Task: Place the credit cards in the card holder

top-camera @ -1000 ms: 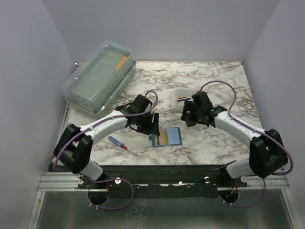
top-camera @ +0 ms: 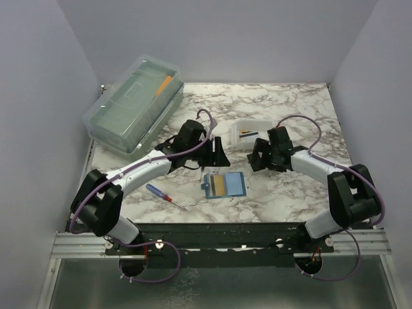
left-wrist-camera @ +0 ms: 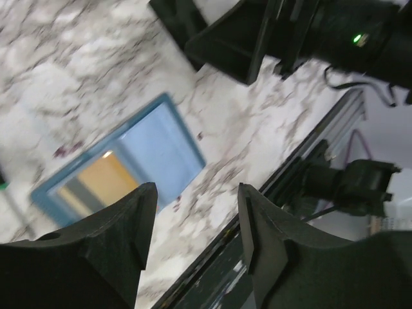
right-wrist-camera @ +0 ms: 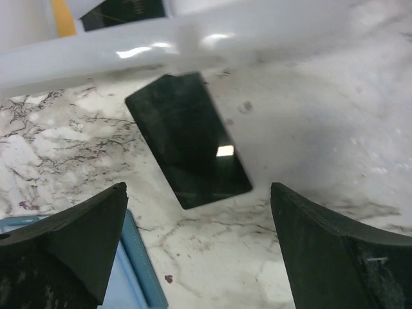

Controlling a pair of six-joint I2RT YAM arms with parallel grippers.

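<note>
The blue card holder (top-camera: pixel 224 185) lies open on the marble table, with a gold card (top-camera: pixel 219 185) and a dark strip beside it in one half. The other half looks empty. Just behind the holder, my left gripper (top-camera: pixel 215 154) is apart from it, its fingers spread with nothing between them, as the left wrist view also shows. A black card (right-wrist-camera: pixel 191 138) lies on the table to the holder's back right. Over its near end my right gripper stands open, fingers to either side and not gripping it.
A white tray (top-camera: pixel 235 134) holding more cards sits behind the right gripper. At the left are a large green lidded box (top-camera: pixel 132 106) and a blue-handled screwdriver (top-camera: pixel 156 191). Table space at the back and front right is clear.
My left gripper has moved back and slightly right off the card holder, and its fingers have spread. The right gripper has shifted a little right and toward the front; the holder has stayed put.
</note>
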